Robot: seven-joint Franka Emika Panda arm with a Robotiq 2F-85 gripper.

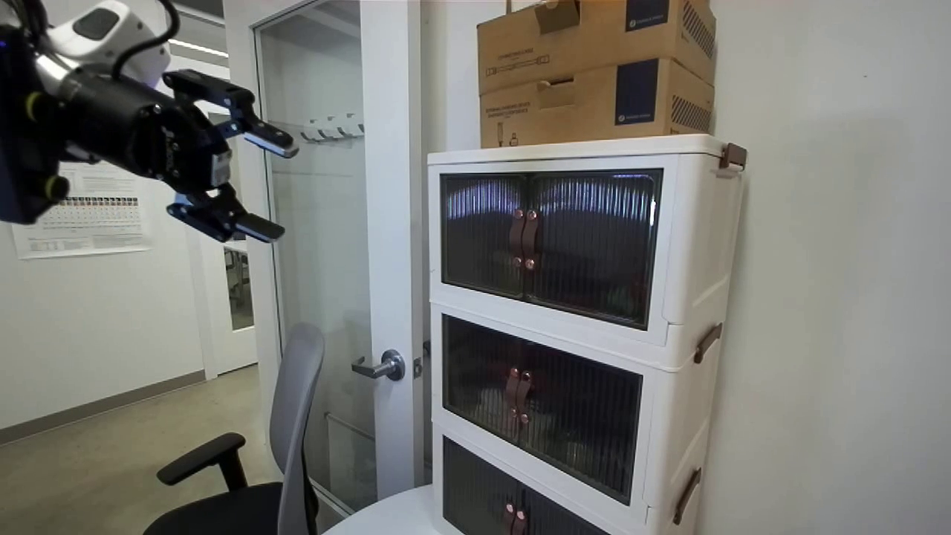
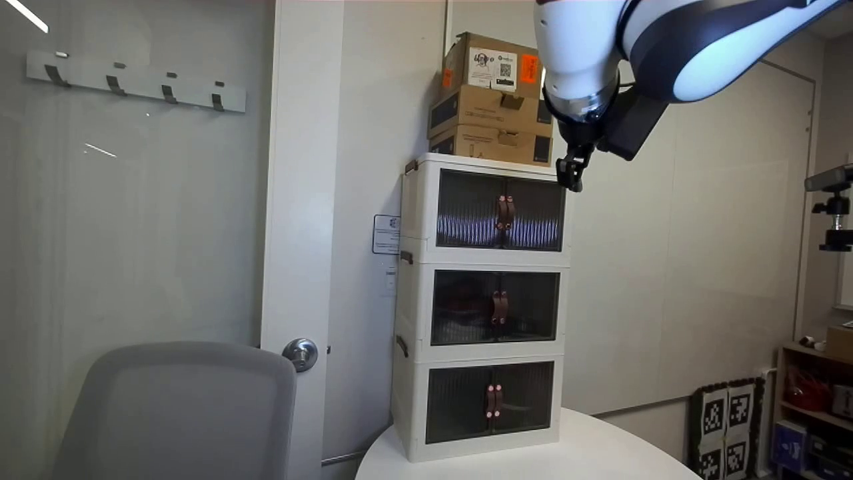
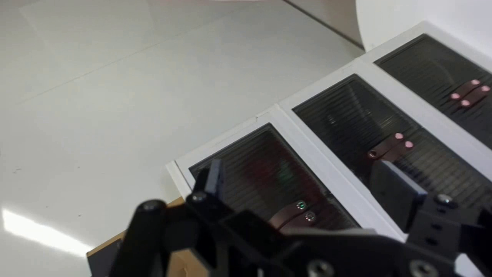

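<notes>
My gripper [image 1: 273, 190] is open in mid-air at the upper left of exterior view 1, its fingers wide apart and nothing between them. Across a gap from it stands a white stacked cabinet [image 1: 584, 343] with dark ribbed doors, all shut. Paired brown strap handles [image 1: 524, 239] sit at the middle of the top doors. In the wrist view the top compartment's handles [image 3: 288, 215] appear between my two fingers, beyond them and untouched. The middle handles [image 3: 389, 145] and bottom handles [image 3: 469, 92] show farther right.
Cardboard boxes [image 2: 492, 120] are stacked on the cabinet. It stands on a round white table [image 2: 608, 448]. A grey chair [image 2: 180, 408] and a door with a metal handle [image 1: 381, 365] are at the left in the exterior views. Open air lies before the cabinet doors.
</notes>
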